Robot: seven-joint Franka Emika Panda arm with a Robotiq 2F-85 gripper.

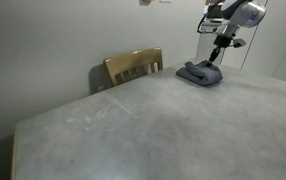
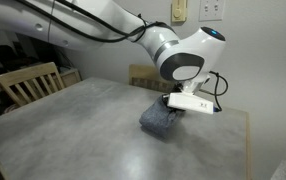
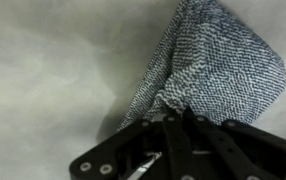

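A dark grey-blue cloth (image 1: 199,73) lies bunched on the table toward its far end. In the wrist view the folded, woven cloth (image 3: 218,65) fills the right half, its near edge gathered between my fingertips. My gripper is shut on a pinch of it, pointing down. Exterior view 2 shows the cloth (image 2: 161,117) still resting on the table beneath the white arm, whose wrist hides part of it. The fingers themselves are mostly hidden there.
The grey table (image 1: 133,130) is otherwise bare, with wide free room around the cloth. One wooden chair (image 1: 133,66) stands against the table's edge by the wall; another chair (image 2: 33,84) shows at the left in exterior view 2.
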